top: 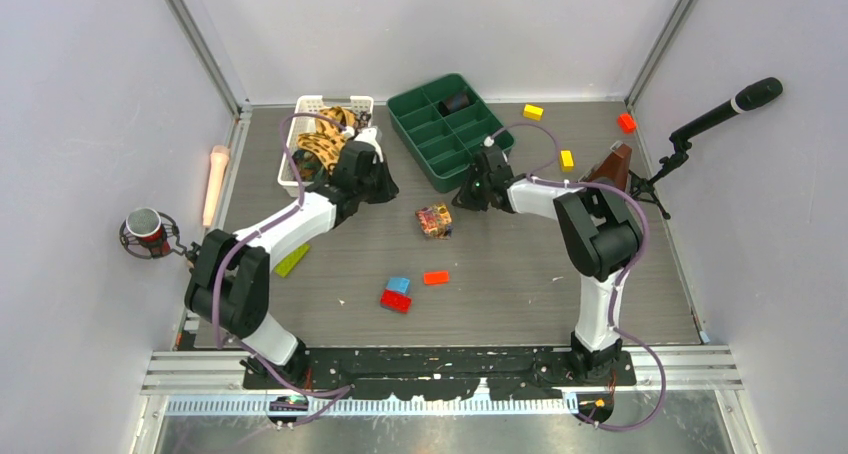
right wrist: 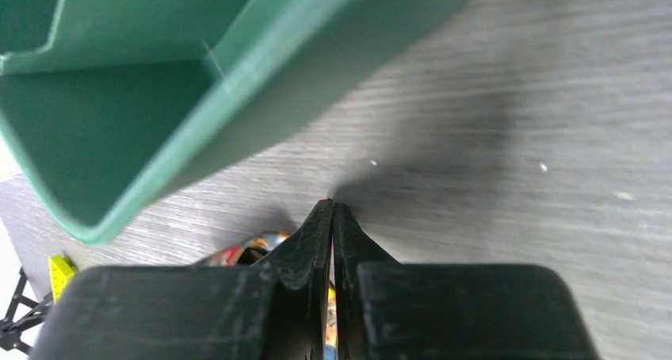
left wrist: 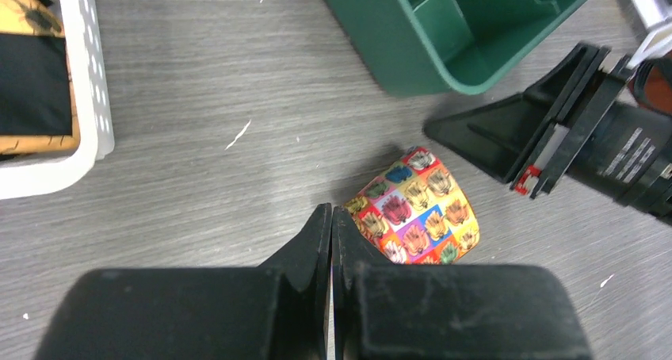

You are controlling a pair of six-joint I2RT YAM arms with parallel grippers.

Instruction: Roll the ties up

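A rolled tie with bright flower squares (top: 434, 221) (left wrist: 418, 209) lies on the table between the two arms. In the right wrist view only slivers of this tie (right wrist: 230, 255) show behind the fingers. My left gripper (top: 393, 191) is shut, nothing visible between its fingers, up and left of the roll. Right of the roll and close to the green organizer (top: 418, 162) (right wrist: 273, 74), my right gripper (top: 458, 204) has its fingertips together, with nothing between them. A black roll (top: 454, 103) sits in one organizer compartment.
The white basket (top: 289, 171) holds leopard-print and dark cloth (top: 322, 152) at the back left. Red (top: 396, 302), blue (top: 398, 285) and orange (top: 436, 277) blocks lie near the front. A brown wedge (top: 608, 169) stands at right. Front right is clear.
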